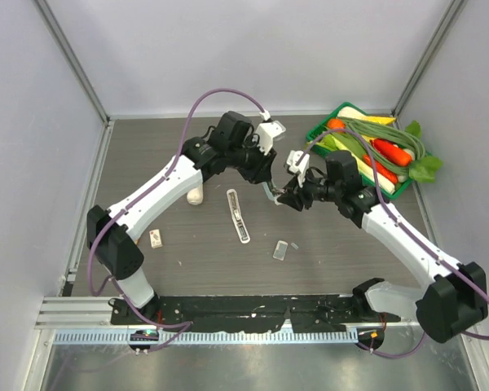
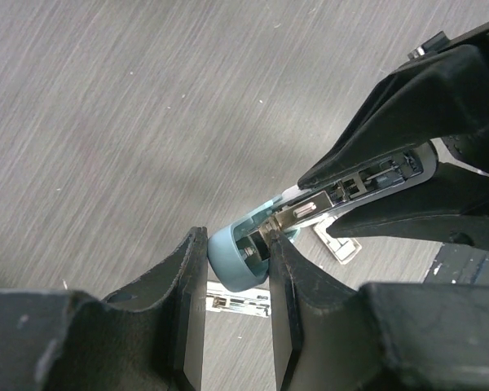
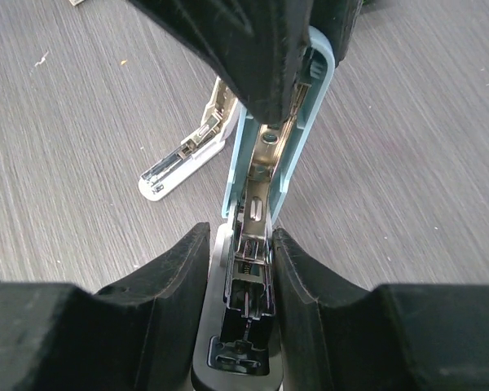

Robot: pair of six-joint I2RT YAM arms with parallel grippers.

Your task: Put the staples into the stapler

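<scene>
A light blue stapler (image 2: 243, 261) is spread open between my two grippers above the table. My left gripper is shut on its blue end. The metal magazine and dark inner base (image 3: 244, 314) show at the other end, where my right gripper has one finger on either side; whether those fingers press on it I cannot tell. A white opened stapler (image 1: 238, 216) lies on the table below. In the top view, a small grey-and-white box (image 1: 280, 250) sits nearer the front, with a little grey piece (image 1: 294, 245) beside it. Loaded staples cannot be made out.
The green basket (image 1: 407, 186) of vegetables fills the back right corner. Under the left arm lies a vegetable, its pale rounded end showing in front, and a small white-and-orange box (image 1: 156, 239) lies at the left. The table's front middle is largely clear.
</scene>
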